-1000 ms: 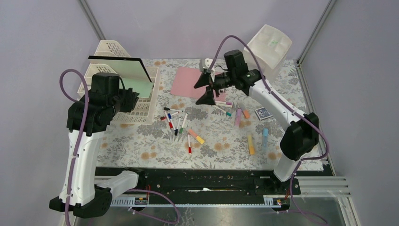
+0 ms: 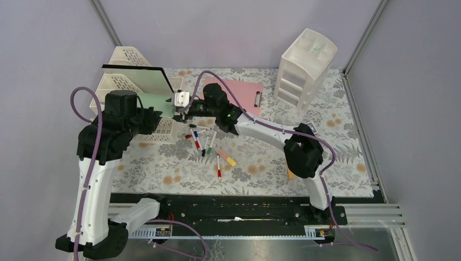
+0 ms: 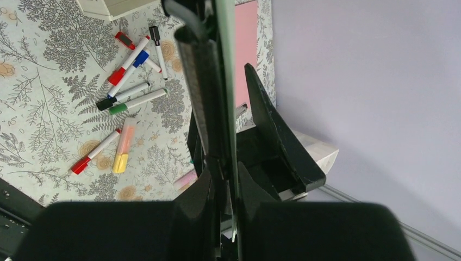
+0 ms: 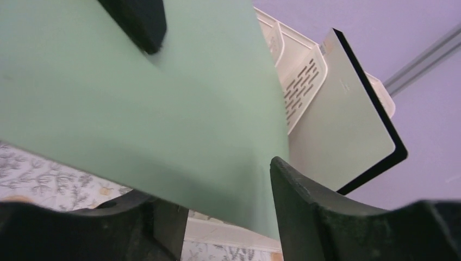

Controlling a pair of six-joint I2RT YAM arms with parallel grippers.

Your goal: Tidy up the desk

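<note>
A pale green sheet-like item (image 2: 158, 104), seen filling much of the right wrist view (image 4: 179, 103), hangs over the white rack at the left. My left gripper is shut on it, edge-on in the left wrist view. My right gripper (image 2: 181, 109) has its fingers at the green item's right side; in the right wrist view they are apart, close beneath it, and whether they grip it is unclear. A black-edged board (image 4: 348, 119) stands tilted in the rack (image 2: 163, 134).
Several markers (image 2: 210, 140) lie scattered on the desk (image 2: 261, 182). A pink sheet (image 2: 244, 87) lies at the back middle, and a white drawer unit (image 2: 301, 60) stands at the back right. Walls bound both sides.
My right arm has swung left from above the pink sheet to the green item at the rack. The left arm has stayed nearly still.
</note>
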